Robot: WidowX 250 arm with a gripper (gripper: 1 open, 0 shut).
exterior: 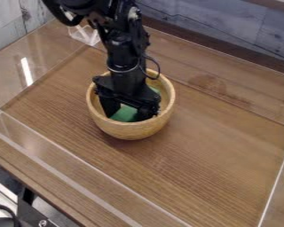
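Observation:
A round tan wooden bowl point(134, 128) sits on the wooden table. In it lies a green object point(124, 113), largely covered by my black gripper point(127, 105), which reaches down into the bowl from the top. The gripper is open; whether anything sits between its fingers is hidden by the dark fingers and the bowl.
The table point(216, 142) is bare to the right of the bowl and in front of it. A pale wall runs along the back right. A small clear object point(85, 34) is at the back left, and dark cables lie at the lower left beyond the table's edge.

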